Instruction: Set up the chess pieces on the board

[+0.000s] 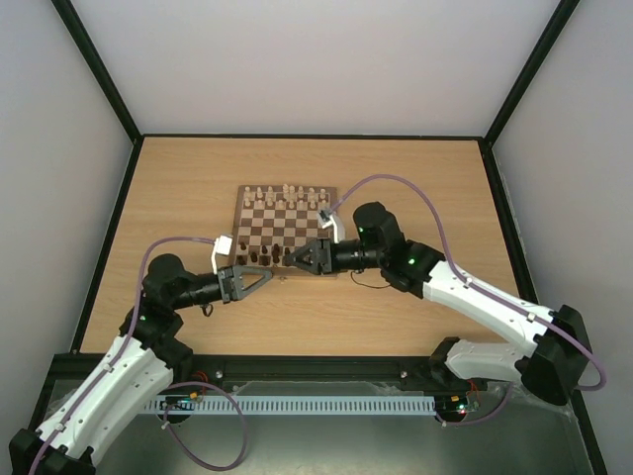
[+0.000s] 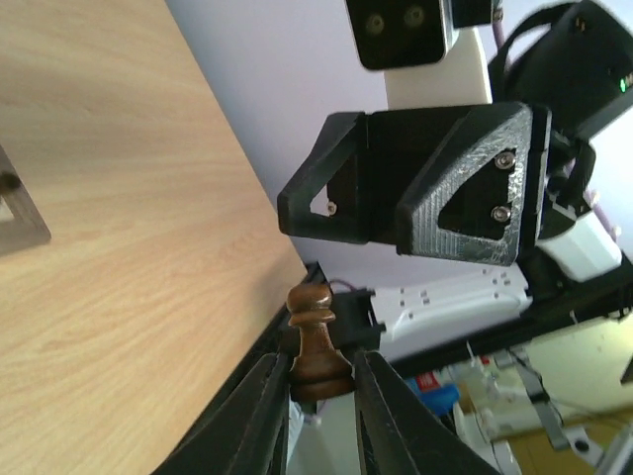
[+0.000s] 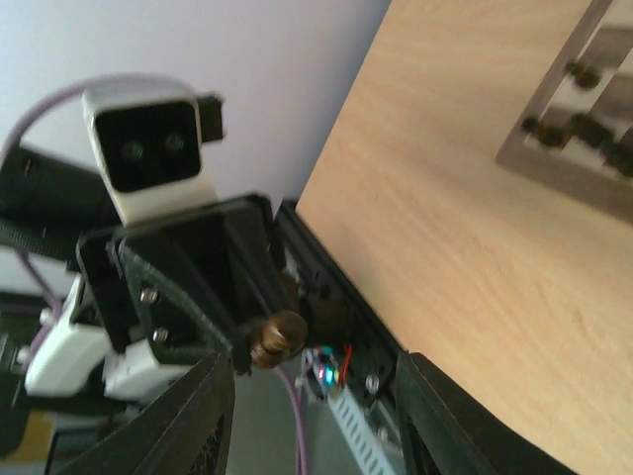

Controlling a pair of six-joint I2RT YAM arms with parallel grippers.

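Observation:
My left gripper (image 1: 265, 281) is shut on a dark brown chess piece (image 2: 316, 346), held off the table in front of the board. In the left wrist view the piece stands out past the fingertips, its rounded end away from them. The right wrist view shows a blurred brown end of the piece (image 3: 280, 336) at the left gripper. Nothing sits between the fingers of my right gripper, which is open near the board's front edge. The chessboard (image 1: 240, 213) has light pieces along the far side and dark pieces along the near side, partly covered by the right gripper.
Bare wooden table (image 1: 415, 158) surrounds the board, with free room in front of it as well. The two grippers are close to each other. A dark frame rail (image 1: 297, 362) borders the table's near edge.

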